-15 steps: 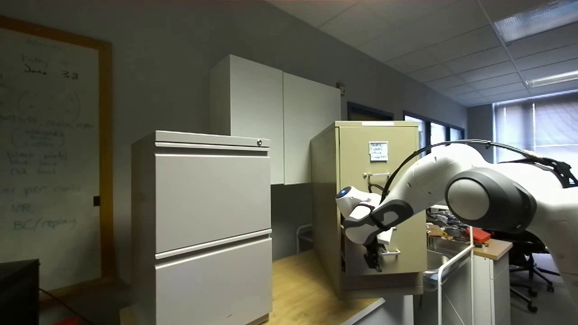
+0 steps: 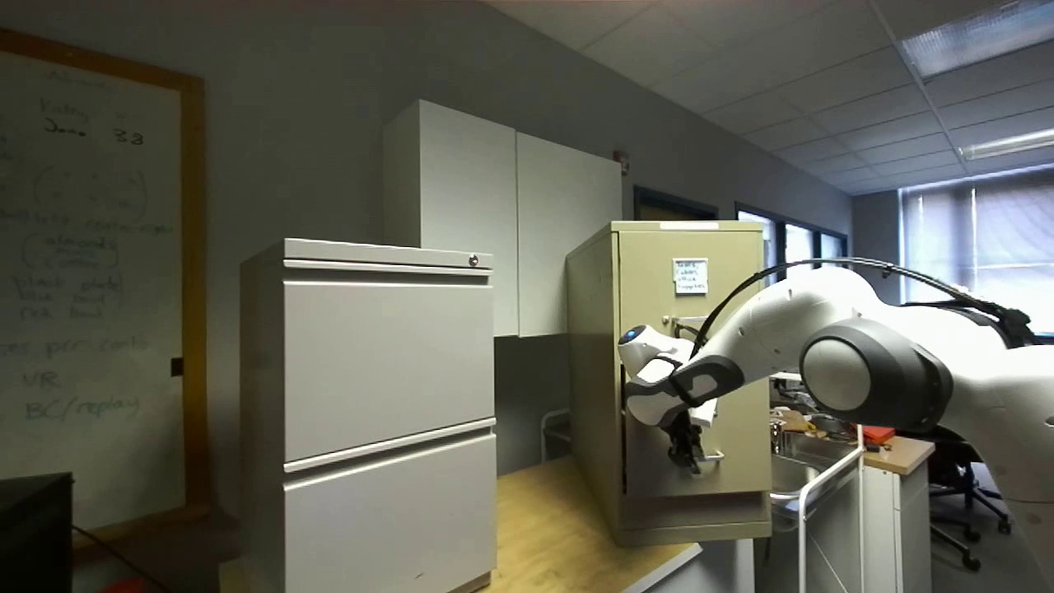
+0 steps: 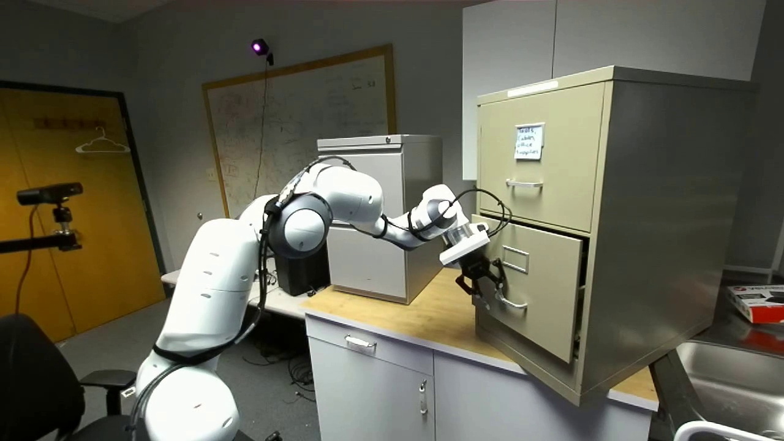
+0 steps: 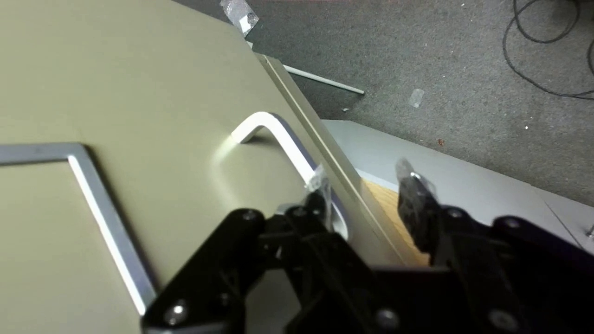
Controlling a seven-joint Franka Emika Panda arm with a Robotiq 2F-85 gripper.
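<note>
The lower drawer (image 3: 540, 283) of the beige filing cabinet (image 2: 692, 375) stands partly out, with a dark gap along its side in exterior view 2. My gripper (image 3: 482, 286) is at the drawer's front, by the left end of its metal handle (image 3: 512, 302). In the wrist view the gripper has its fingers apart. One finger (image 4: 318, 200) overlaps the handle bar (image 4: 284, 136); whether it touches is unclear. The other finger (image 4: 415, 203) is off to the right, with a clear space between them.
The upper drawer (image 3: 544, 154), with a paper label, is shut. A light grey cabinet (image 2: 390, 395) stands to the left on the wooden counter (image 2: 538, 514). A sink (image 3: 735, 375) lies beside the beige cabinet. Counter space between the two cabinets is clear.
The lower drawer sits a little farther in than a second ago. My gripper has shifted slightly up and toward the cabinet, and its outline near the handle looks wider.
</note>
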